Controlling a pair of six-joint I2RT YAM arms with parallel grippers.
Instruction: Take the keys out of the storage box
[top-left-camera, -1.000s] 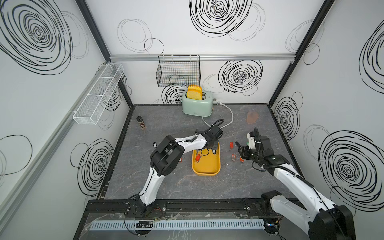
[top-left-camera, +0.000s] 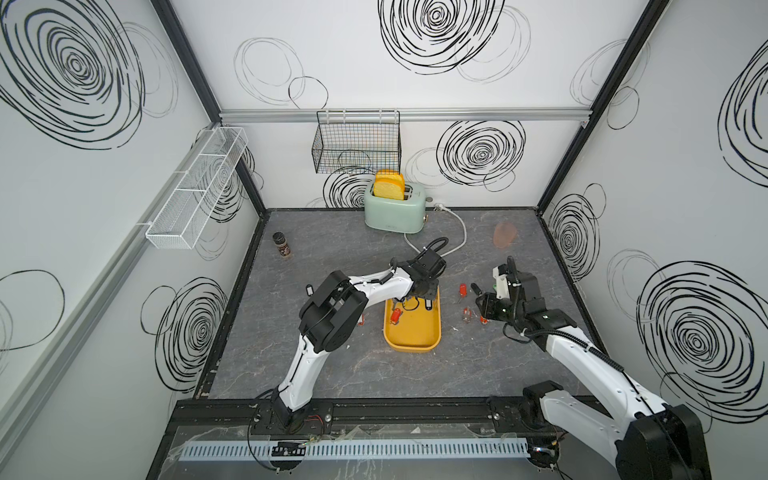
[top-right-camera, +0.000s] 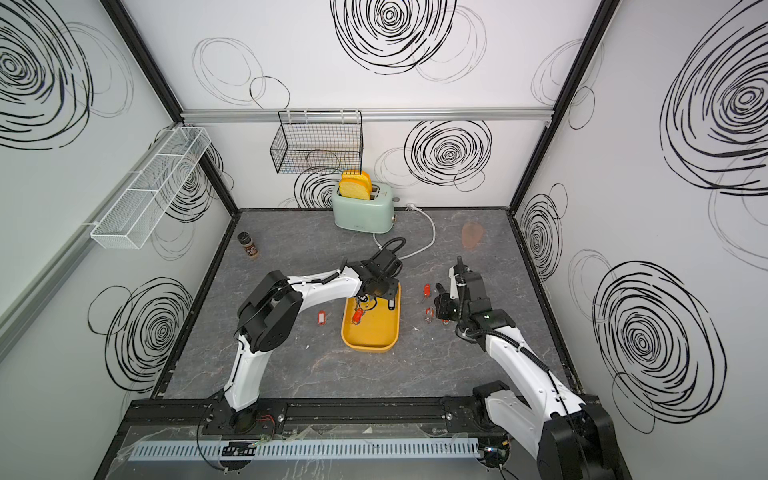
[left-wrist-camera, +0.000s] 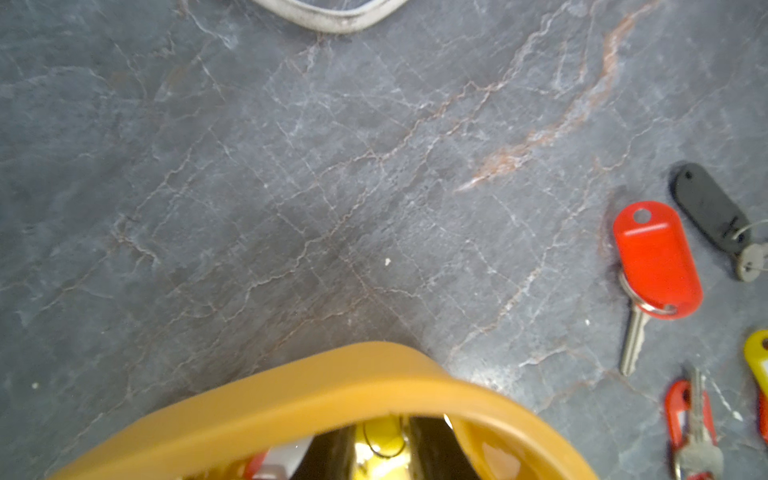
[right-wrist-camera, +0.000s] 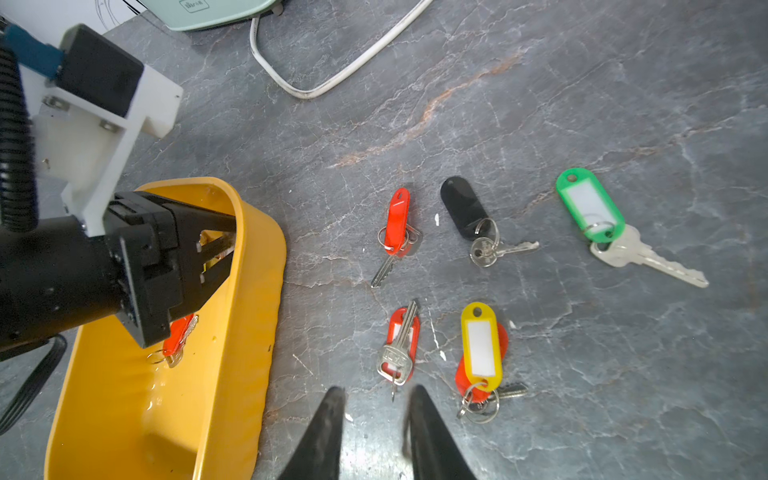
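Note:
The yellow storage box (top-left-camera: 413, 340) stands mid-table. A red-tagged key (right-wrist-camera: 177, 340) and a dark-and-white tag (top-left-camera: 429, 304) lie inside it. My left gripper reaches down into the box's far end, its dark fingers apart. Between them, something yellow and a thin ring show at the frame's bottom edge; nothing is seen clamped, and the depth is hard to judge. Over the table right of the box, my right gripper has its fingers apart and empty. Loose keys lie beyond it: red (right-wrist-camera: 397, 220), black (right-wrist-camera: 462, 206), yellow (right-wrist-camera: 481, 344) and green (right-wrist-camera: 590, 204).
Behind the box stands a green toaster (top-left-camera: 395, 212) with a white cord (top-left-camera: 461, 228) trailing on the table. A small bottle (top-left-camera: 281, 244) is at the back left. Another tag (top-right-camera: 321, 317) lies left of the box. The right front of the table is clear.

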